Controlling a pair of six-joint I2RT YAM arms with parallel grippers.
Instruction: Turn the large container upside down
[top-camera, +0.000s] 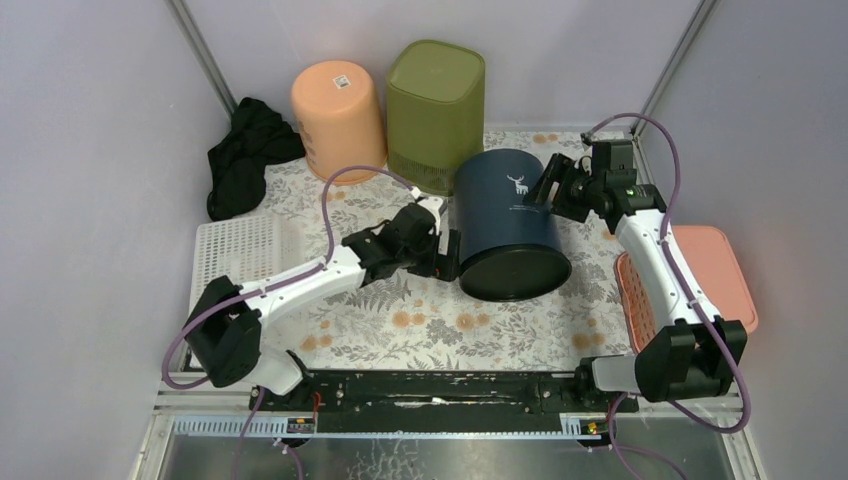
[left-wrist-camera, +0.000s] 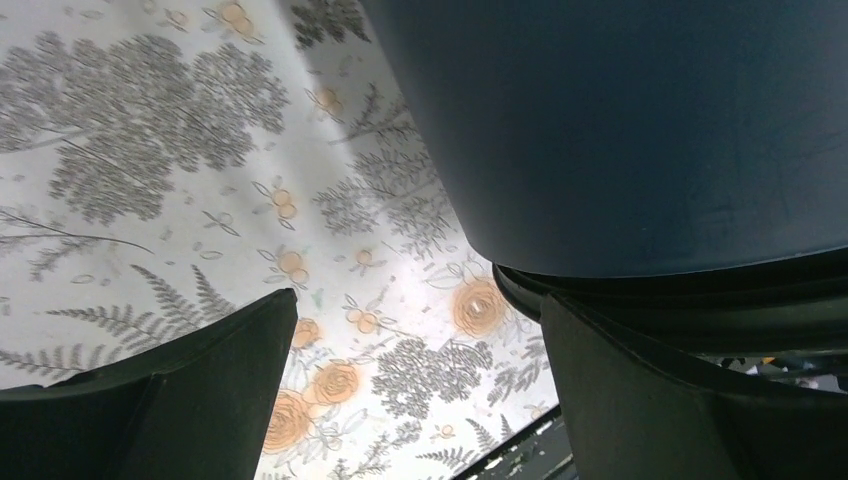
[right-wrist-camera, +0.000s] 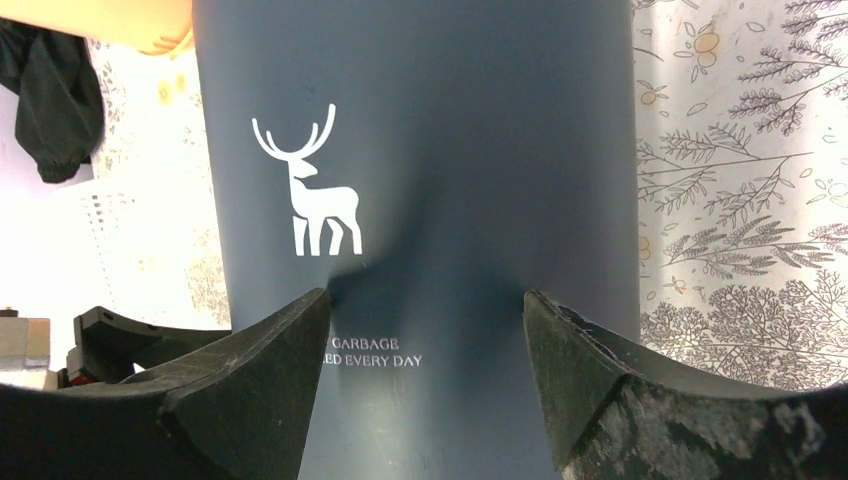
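Observation:
The large dark navy container (top-camera: 505, 190) lies tilted on its side, its black round end (top-camera: 515, 272) facing the front. A white deer print shows on its upper side. My left gripper (top-camera: 450, 265) is open beside its front left edge. In the left wrist view, one finger (left-wrist-camera: 640, 400) overlaps the container's black rim (left-wrist-camera: 680, 300), while the gap shows bare cloth and part of the container. From the right, my right gripper (top-camera: 553, 190) is at the container's wall (right-wrist-camera: 430, 230). Its fingers stand apart with their tips against that wall; whether they pinch it is unclear.
An orange bin (top-camera: 338, 120) and a green bin (top-camera: 436, 105) stand behind, with black cloth (top-camera: 253, 155) at their left. A white basket (top-camera: 235, 255) is at left, an orange one (top-camera: 712, 265) at right. The front middle cloth is clear.

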